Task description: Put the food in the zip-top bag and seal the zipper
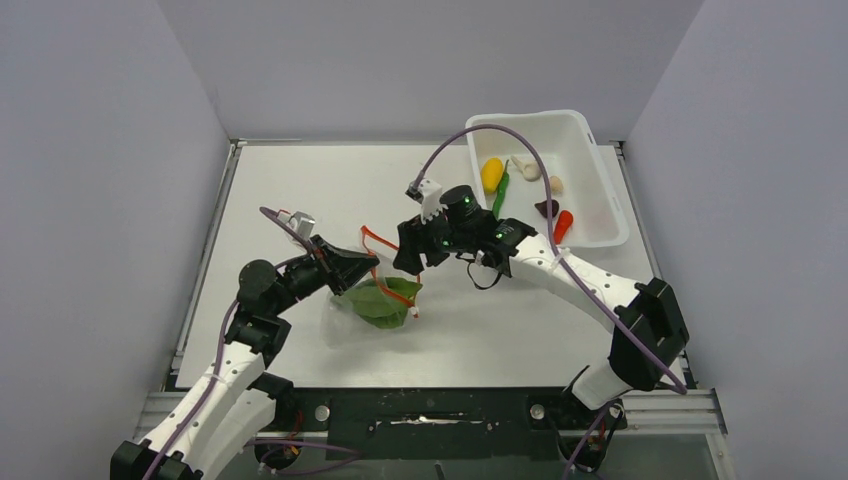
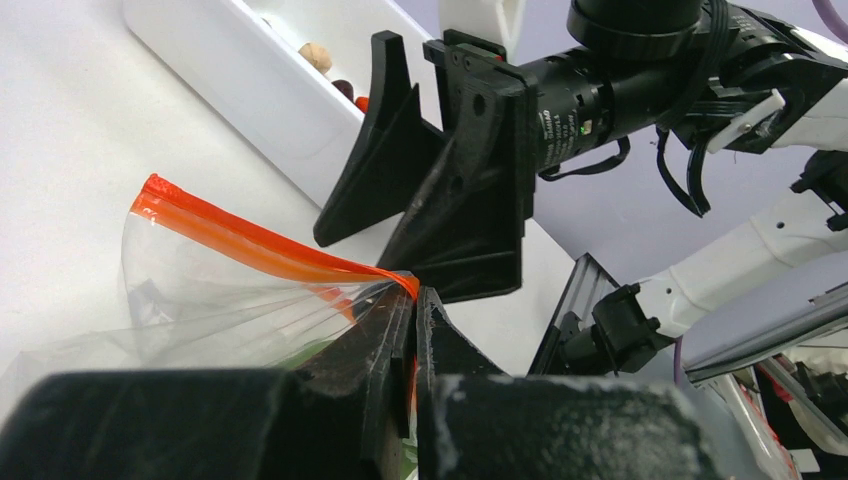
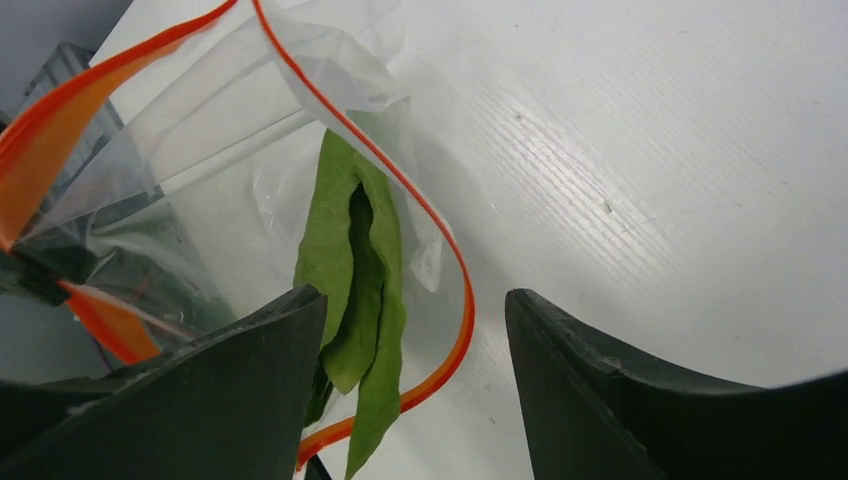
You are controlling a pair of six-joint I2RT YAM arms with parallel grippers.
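Observation:
A clear zip top bag [image 1: 376, 268] with an orange zipper rim stands over the table, its mouth spread apart. Green leaves [image 3: 340, 250] lie inside it, one tip crossing the rim in the right wrist view. My left gripper is shut on the bag's orange edge, pinched at the fingertips. My right gripper [image 1: 408, 264] hangs at the mouth's right side, open. In the right wrist view its two fingers [image 3: 270, 350] stand well apart; part of the rim and a leaf show between and beyond them, ungripped.
A white bin [image 1: 610, 225] at the back right holds a yellow vegetable [image 1: 491, 174], a green pepper [image 1: 501, 197], a garlic-like bulb [image 1: 527, 169], a dark piece [image 1: 545, 207] and a red-orange one [image 1: 563, 226]. The table [image 1: 490, 340] is bare at front right.

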